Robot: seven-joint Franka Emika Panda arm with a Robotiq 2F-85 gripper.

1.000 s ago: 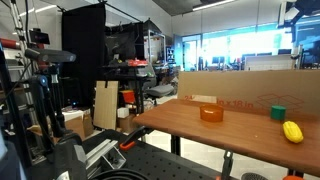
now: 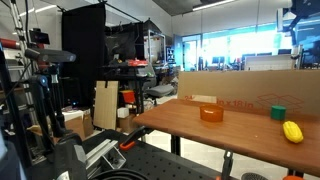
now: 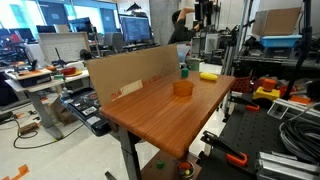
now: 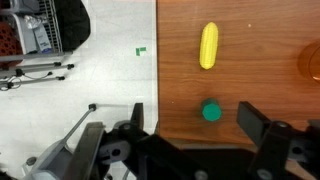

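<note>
On the brown table (image 3: 150,112) are a yellow elongated object (image 4: 208,46), a small round green thing (image 4: 211,110) and an orange bowl (image 4: 311,62), which the right edge of the wrist view cuts off. My gripper is open, its dark fingers spread wide, with nothing held between them. It hangs high above the table, clear of all three things. The green thing lies below the gap in the wrist view, nearer the right finger. In exterior view 1 the bowl (image 2: 211,114) is mid-table, with the green thing (image 2: 278,112) and yellow object (image 2: 292,132) toward the right.
A cardboard panel (image 3: 133,75) stands along one long side of the table. Bare tabletop surrounds the objects, with a wide clear stretch beyond the bowl. White floor (image 4: 120,60) shows past the table edge.
</note>
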